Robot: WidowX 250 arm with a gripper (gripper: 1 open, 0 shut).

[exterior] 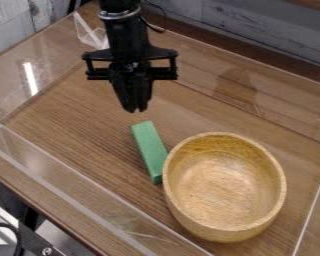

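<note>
My gripper (133, 100) hangs above the wooden table, up and behind a green bar (148, 150); its fingers point down and are close together, and whether they are open or shut is unclear at this size. I see nothing held. The green bar lies flat on the table, just left of a tan round bowl (224, 187), which is empty.
The table (69, 130) has clear wood to the left and behind the bar and at the back right. A cable runs at the lower left edge, and white items sit along the far left edge.
</note>
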